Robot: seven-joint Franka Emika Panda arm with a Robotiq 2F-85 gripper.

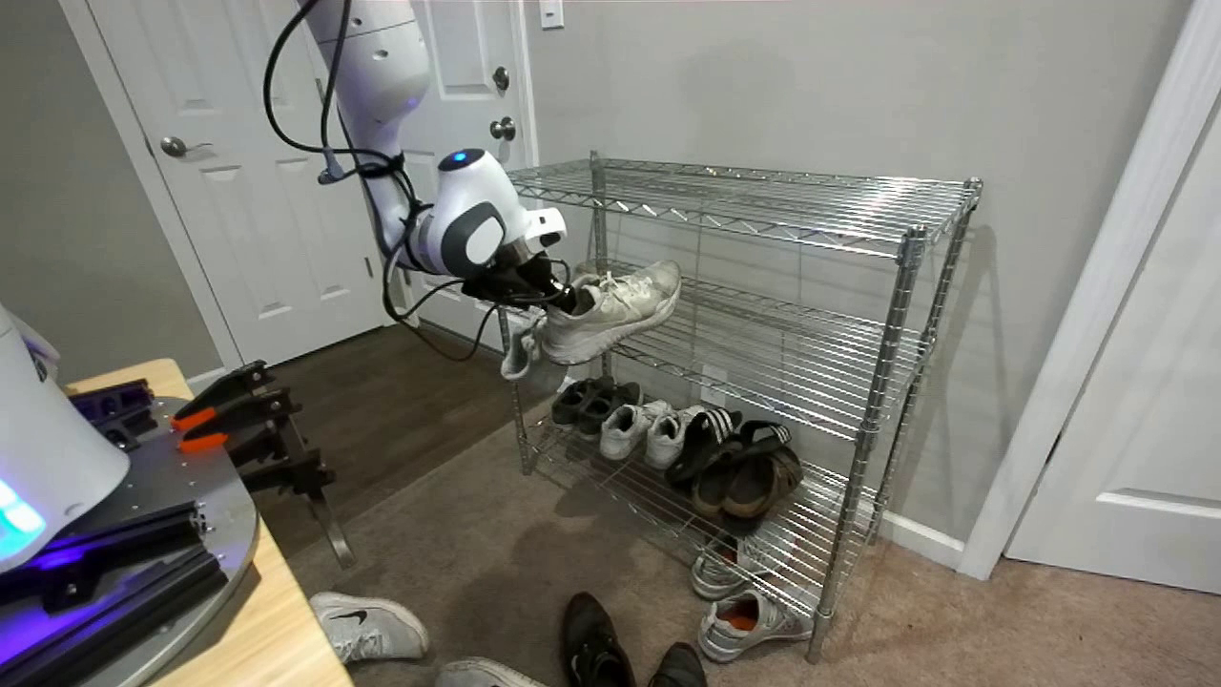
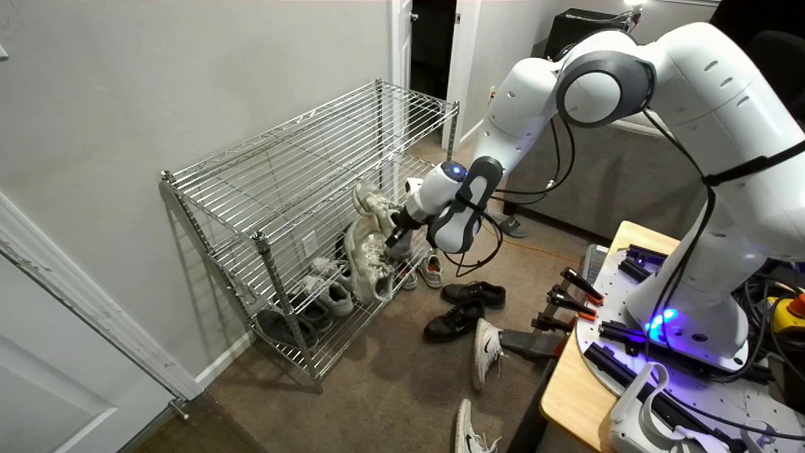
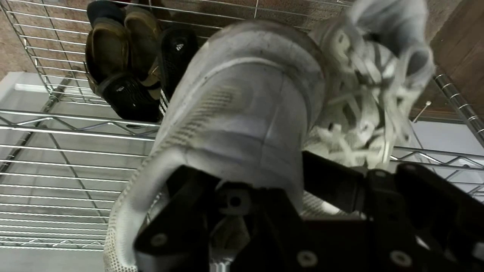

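My gripper is shut on one of a pair of worn white sneakers, its black fingers at the heel. In exterior view 1 the nearer sneaker points its toe right and upward, overlapping the left end of the rack's middle shelf. The other sneaker hangs mostly hidden behind it. Exterior view 2 has the other sneaker in front and the held sneaker behind, near the gripper. Whether either touches the shelf, I cannot tell. In the wrist view the nearer sneaker covers the centre; the other sneaker is at right.
Several pairs of shoes fill much of the lower shelf. The top shelf and the visible middle shelf are bare. Grey sneakers lie under the rack, and black shoes on the carpet before it.
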